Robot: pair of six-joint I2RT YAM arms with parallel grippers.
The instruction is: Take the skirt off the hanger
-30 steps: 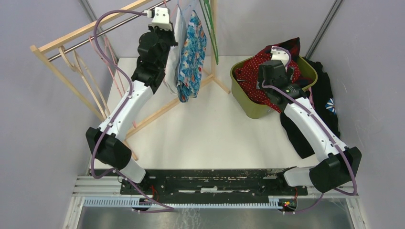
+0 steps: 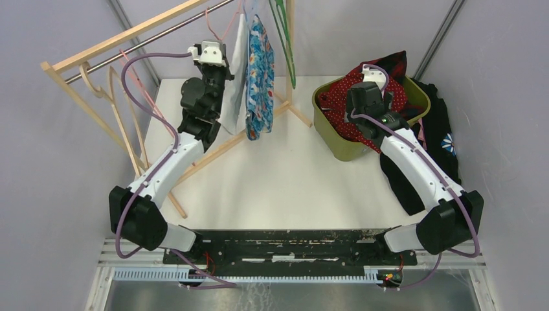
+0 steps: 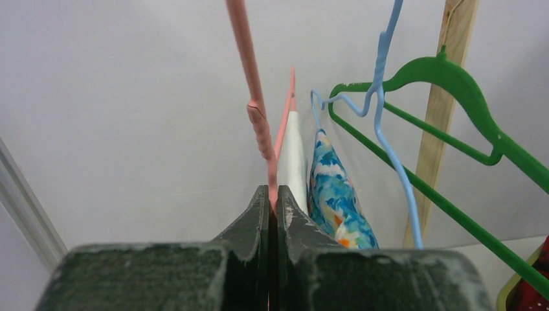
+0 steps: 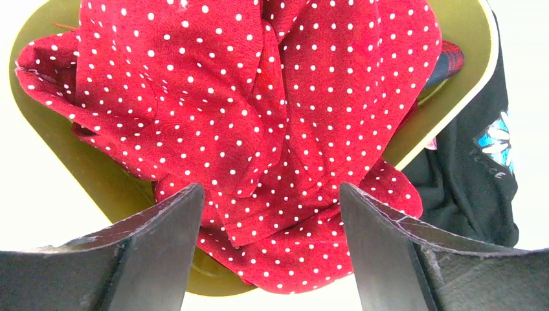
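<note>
In the left wrist view, my left gripper is shut on a pink hanger (image 3: 261, 123) just below its twisted neck. A white garment (image 3: 296, 155) hangs just beyond the fingers; beside it is a blue floral garment (image 3: 333, 194) on a light blue hanger (image 3: 382, 97). From above, both the white (image 2: 234, 91) and the floral cloth (image 2: 260, 81) hang right of the left gripper. Which garment is the skirt, I cannot tell. My right gripper stands open over a red dotted cloth (image 4: 311, 129), nothing held between its fingers.
The red cloth lies in an olive basket (image 2: 340, 150), with black clothing (image 2: 404, 188) to its right. A wooden rack (image 2: 129, 34) carries a metal rail; an empty green hanger (image 3: 447, 71) hangs farther along. The table's middle (image 2: 291, 188) is clear.
Over the last second my left gripper has come down and slightly left, toward the front. The floral garment has swung. My right arm has shifted only a little.
</note>
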